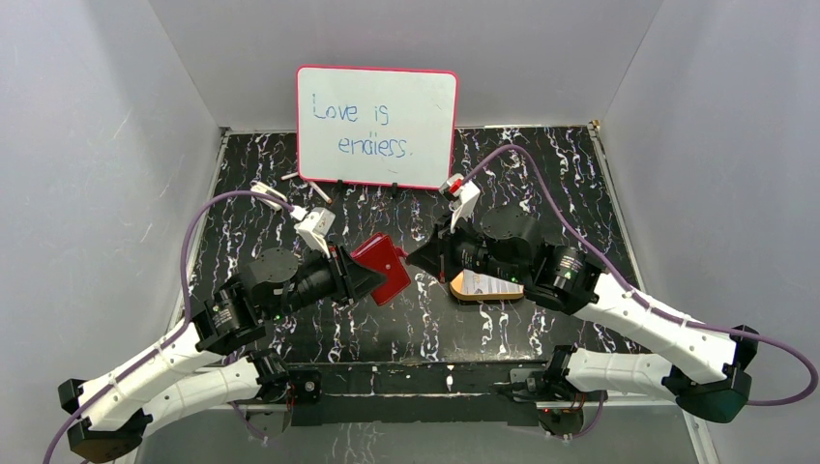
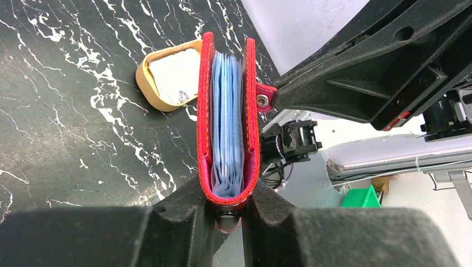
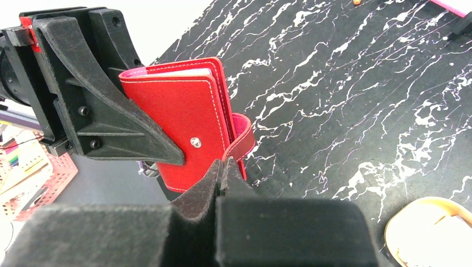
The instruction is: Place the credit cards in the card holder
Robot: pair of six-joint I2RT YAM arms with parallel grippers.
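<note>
A red leather card holder (image 1: 380, 266) is held up by my left gripper (image 1: 353, 275), shut on it; in the left wrist view its blue plastic sleeves (image 2: 225, 122) face up between the red covers. My right gripper is shut at the holder's strap, which has a metal snap in the left wrist view; whether the strap is between its fingertips is hard to tell. A tan tray (image 2: 149, 86) with white cards or papers (image 2: 172, 69) lies on the marble table, partly hidden under the right arm in the top view.
A whiteboard (image 1: 376, 126) with handwriting stands at the back. Markers (image 1: 319, 190) and a small white item (image 1: 266, 191) lie at the back left. Grey walls enclose the table. The near middle of the table is clear.
</note>
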